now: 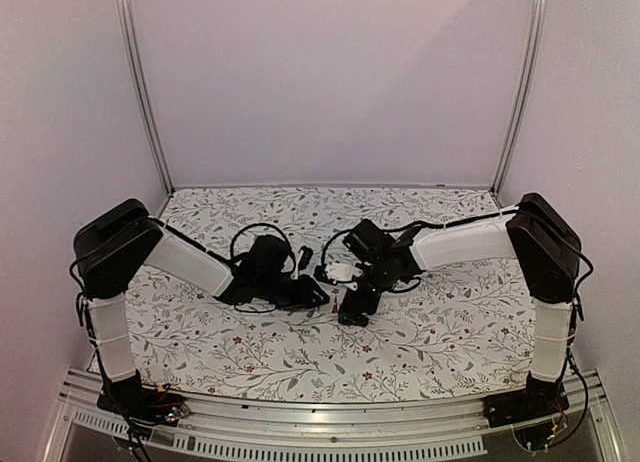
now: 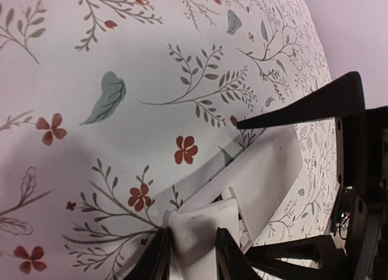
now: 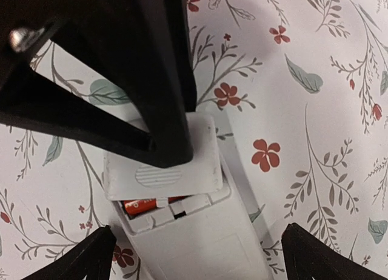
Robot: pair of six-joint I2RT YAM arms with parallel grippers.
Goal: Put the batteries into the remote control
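Observation:
The white remote (image 3: 194, 237) lies on the patterned table, a red battery (image 3: 139, 206) showing in its compartment. Its white cover (image 3: 154, 183) sits over that compartment, leaving part of it exposed. In the right wrist view, the dark fingers (image 3: 170, 128) of a gripper, apparently the left one, press on or hover just over the cover. My left gripper (image 1: 312, 288) is at the remote's cover, partly open. My right gripper (image 1: 350, 307) stands open around the remote's body, at the bottom of the right wrist view; whether its fingers touch it is unclear.
The two arms meet closely at the middle of the table. The table (image 1: 430, 352) is clear around them, with pale walls at the back and sides.

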